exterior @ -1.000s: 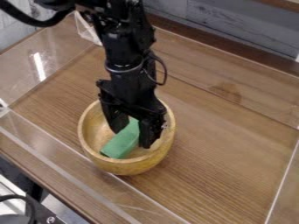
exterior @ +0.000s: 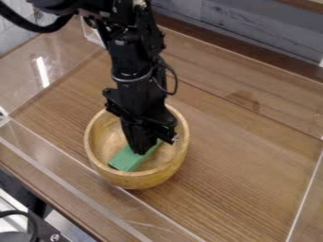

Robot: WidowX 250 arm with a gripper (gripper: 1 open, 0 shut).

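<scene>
A yellow-tan bowl [exterior: 164,168] sits on the wooden table, left of centre. In it lies a green block [exterior: 127,159], partly covered by the black gripper [exterior: 136,142], which reaches down inside the bowl from above. The fingertips are at or over the block and hard to make out against the dark body; whether they are on it I cannot tell.
The wooden table [exterior: 246,180] is clear to the right and behind the bowl. A grey panelled wall [exterior: 252,28] runs along the back. A clear edge strip and a dark cable lie at the lower left.
The gripper has moved lower into the bowl and slightly toward the front, now covering more of the green block. The bowl stays about where it was.
</scene>
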